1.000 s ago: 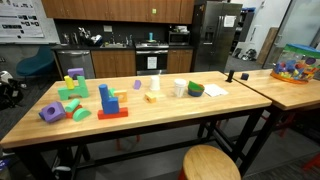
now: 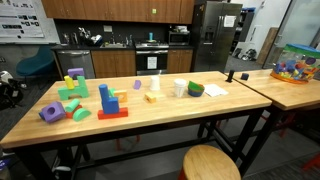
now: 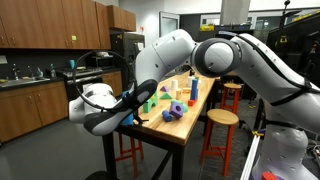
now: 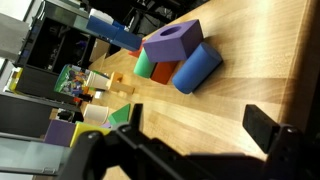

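My gripper is open, its two dark fingers standing well apart with bare wooden tabletop between them. Past the fingertips in the wrist view lie a blue cylinder (image 4: 198,68) and a purple block (image 4: 172,41), close together. A green piece (image 4: 145,66) sits just beyond them. In exterior view 1, a purple block (image 2: 52,112) with a round hole and a green piece (image 2: 82,114) rest at the table's left end. An upright blue block (image 2: 104,92) stands near a long red block (image 2: 113,113). In exterior view 2 the white arm (image 3: 130,52) reaches across to the table's near end.
Green blocks (image 2: 72,90) are stacked at the back left. White cups (image 2: 180,88), a green bowl (image 2: 195,89) and a white pitcher (image 2: 155,82) stand farther along the wooden table (image 2: 225,103). A round stool (image 2: 210,163) is in front. The front right of the tabletop is mostly clear.
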